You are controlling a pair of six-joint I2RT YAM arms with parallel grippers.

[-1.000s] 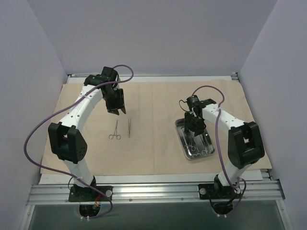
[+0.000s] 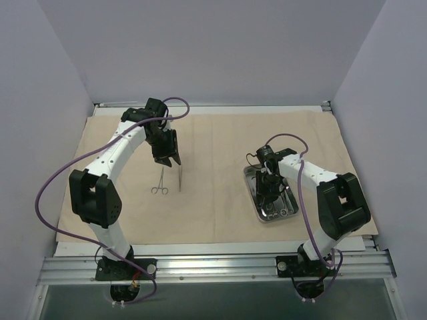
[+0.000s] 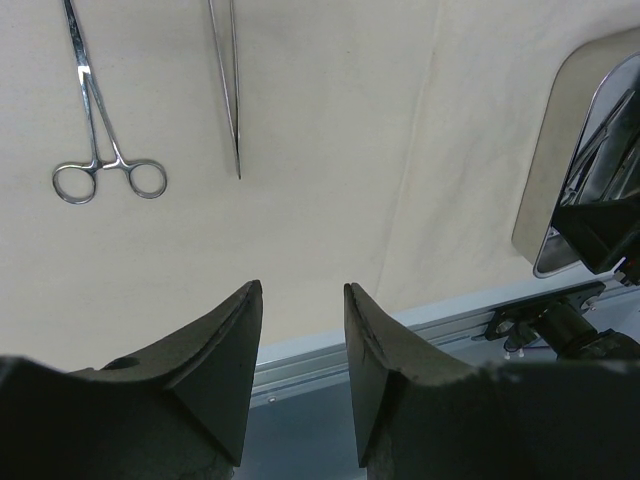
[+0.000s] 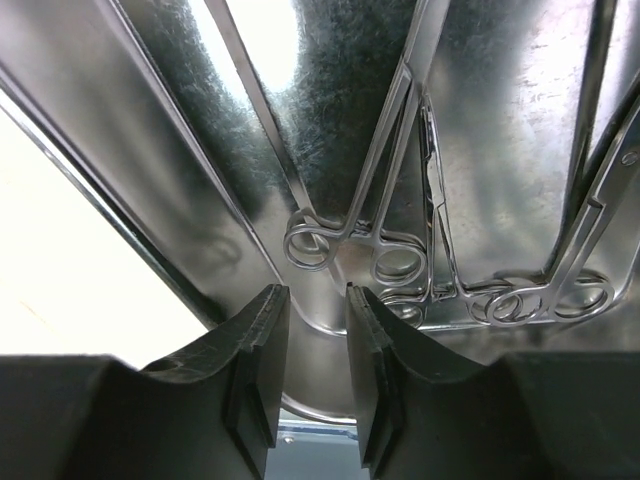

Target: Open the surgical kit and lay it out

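A metal tray (image 2: 287, 217) holds several scissor-like instruments (image 4: 390, 150) and long thin instruments (image 4: 250, 80). My right gripper is down over the tray, fingers apart, with nothing seen held, its tips near the ring handles at the tray's near end. On the cloth to the left lie a clamp (image 3: 95, 164) and thin tweezers (image 3: 230, 100), side by side. My left gripper hovers above the cloth near them, open and empty.
A beige cloth (image 2: 220, 167) covers the table, with clear room in the middle and at the back. Grey walls border both sides and the back; rails (image 2: 207, 262) run along the front edge.
My right gripper has moved toward the front and down over the tray. The left arm has shifted slightly right from a second ago.
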